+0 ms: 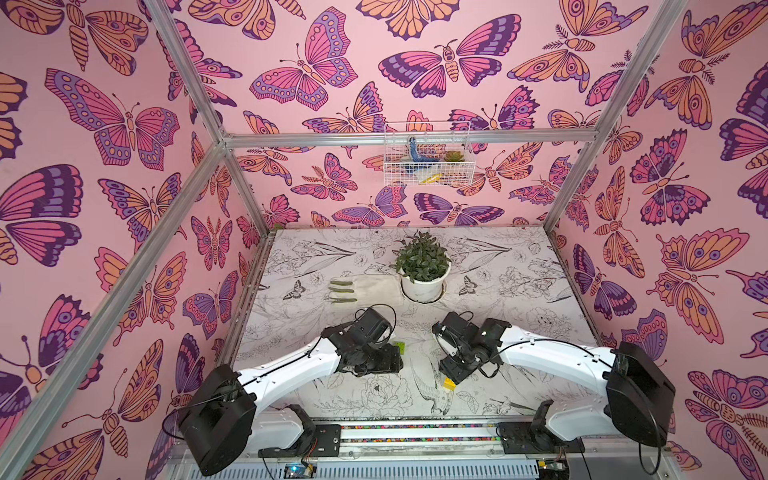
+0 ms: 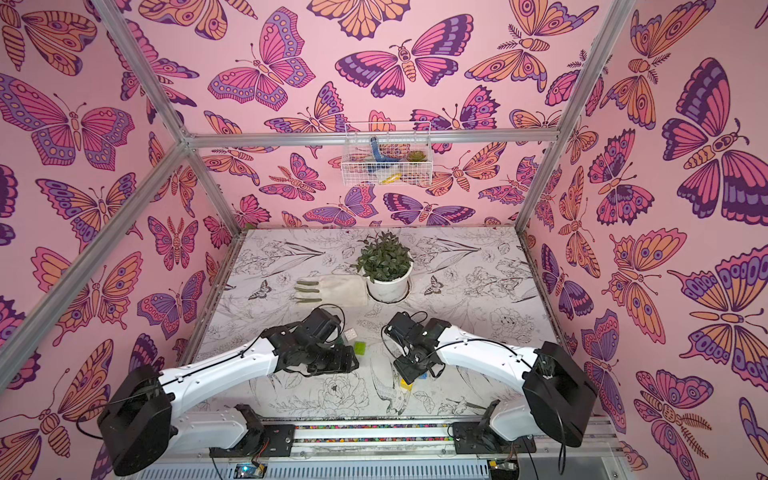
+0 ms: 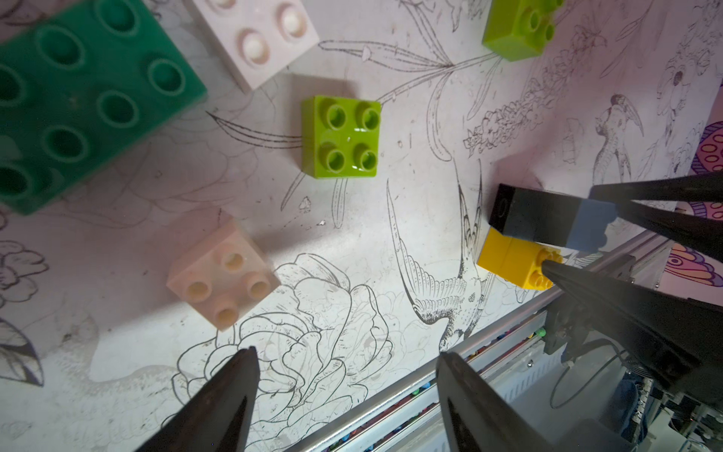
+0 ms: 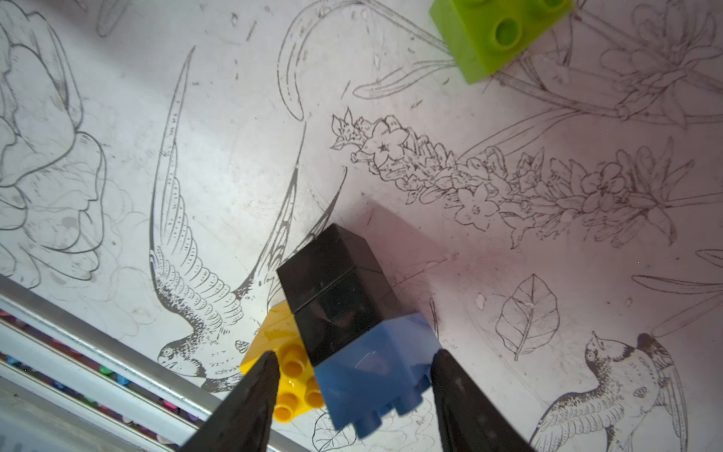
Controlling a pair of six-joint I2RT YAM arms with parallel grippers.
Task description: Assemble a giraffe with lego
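In the left wrist view a light pink brick, a lime brick, a dark green brick, a white brick and another lime brick lie apart on the table. My left gripper is open above them, empty. In the right wrist view a black-and-blue brick piece rests on or beside a yellow brick. My right gripper is part open, its fingers either side of the blue end; whether they touch it I cannot tell.
A potted plant and a pale glove lie at the back. The front rail holds many small coloured pieces. The table's back corners are clear.
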